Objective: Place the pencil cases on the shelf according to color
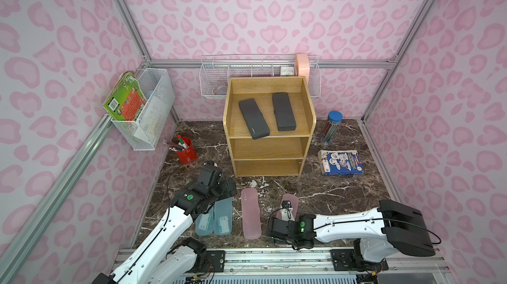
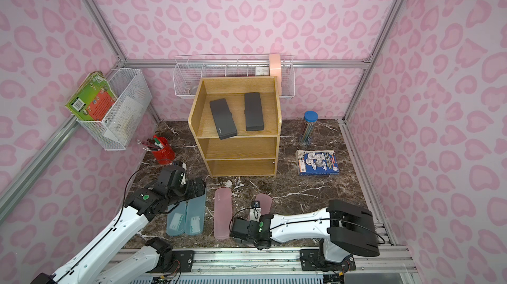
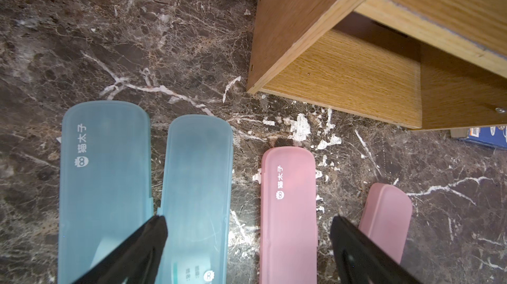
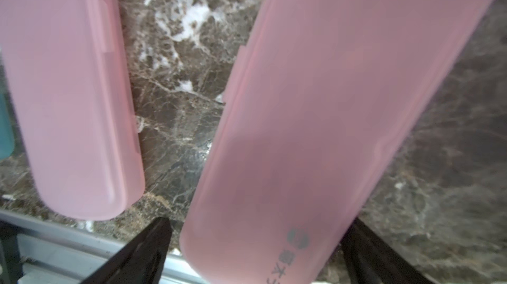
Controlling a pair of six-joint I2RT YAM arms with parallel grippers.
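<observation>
Two dark grey pencil cases, a left one (image 1: 254, 119) and a right one (image 1: 284, 111), lie on the top level of the wooden shelf (image 1: 270, 133). On the table in front are two blue cases, a left one (image 3: 105, 178) and a right one (image 3: 198, 178), beside a pink case (image 1: 250, 212). My left gripper hovers over these, open and empty. A second pink case (image 4: 317, 104) lies slanted under my right gripper. That gripper is open, its fingers on either side of the case's near end, which lies close to the right finger (image 4: 375, 255).
The middle and bottom shelf levels (image 1: 270, 149) look empty. A blue book (image 1: 340, 162) and a blue-lidded jar (image 1: 331, 125) stand right of the shelf; a red pen cup (image 1: 186, 152) is left. A metal rail (image 1: 264, 252) borders the table's front.
</observation>
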